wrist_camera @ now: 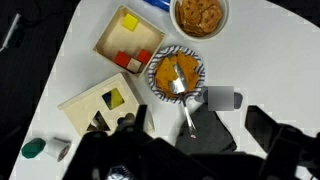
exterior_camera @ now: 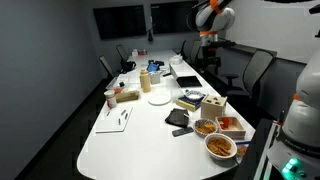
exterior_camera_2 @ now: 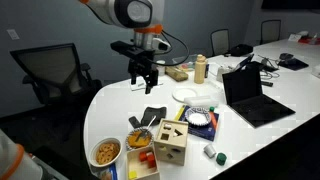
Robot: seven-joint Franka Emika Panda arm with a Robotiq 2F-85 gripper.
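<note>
Above the table my gripper is open, its dark fingers well apart and nothing held; in the second exterior view the gripper (exterior_camera_2: 140,86) hangs high over the tabletop. Between and beyond the fingers, the wrist view shows a patterned bowl (wrist_camera: 154,77) of orange pieces with a metal spoon (wrist_camera: 190,122) in it. A black cloth (wrist_camera: 207,134) lies beside it, with a grey square-ended item (wrist_camera: 221,98) at its edge. The pale wooden shape box (wrist_camera: 82,103) sits to the left. A wooden tray (wrist_camera: 102,43) holds red and yellow blocks (wrist_camera: 129,20).
A second bowl (exterior_camera_2: 105,152) of brown snacks stands near the tray. Plates (exterior_camera_2: 185,94) and an open laptop (exterior_camera_2: 255,103) lie farther off; a green item (exterior_camera_2: 221,159) is near the shape box. Much of the white table (exterior_camera: 120,150) is bare.
</note>
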